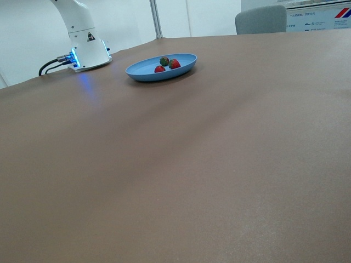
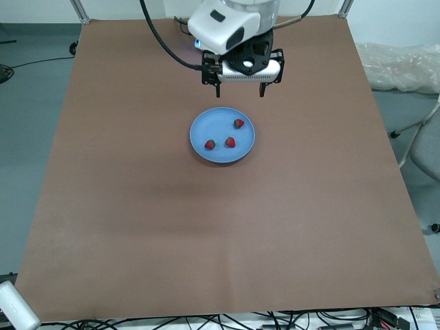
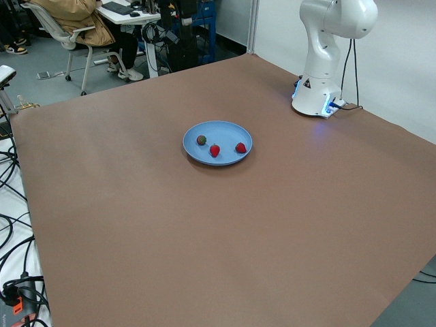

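Observation:
A blue plate (image 2: 213, 134) lies on the brown table with three strawberries on it (image 2: 230, 142), spaced apart; it also shows in the top view (image 1: 142, 71) and right view (image 3: 218, 126). In the left view my gripper (image 2: 240, 91) is raised behind the plate, near the table's back, its two black fingers apart and open with nothing seen between them. The gripper is out of sight in the top and right views.
The brown table (image 2: 220, 227) is clear around the plate. The arm's base (image 3: 317, 95) stands at the back edge. Cables run along the near edge, and a chair (image 2: 426, 144) is beside the table.

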